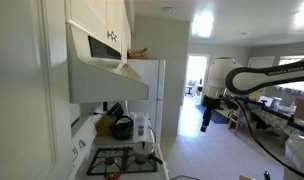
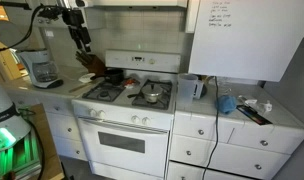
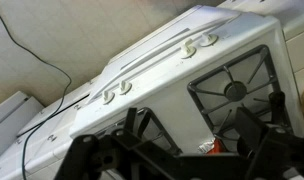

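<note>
High out in front of the left side of the stove hangs my gripper (image 2: 86, 47), open and empty, well clear of the surfaces below. The first exterior view has the gripper (image 1: 205, 122) out to the right of the stove (image 1: 122, 175). Looking down in the wrist view, the dark fingers of the gripper stand apart in front of the white stove's burners (image 3: 235, 91) and knobs (image 3: 126, 87). A metal pot (image 2: 152, 94) sits on the right-hand burners of the stove (image 2: 127, 139).
Behind the left burners is a dark pan (image 2: 114, 75). The right counter carries a clear pitcher (image 2: 187, 86), a blue item (image 2: 227, 103) and small things. A coffee maker (image 2: 44, 74) stands at left. White cabinets (image 2: 237, 40) hang above the right counter.
</note>
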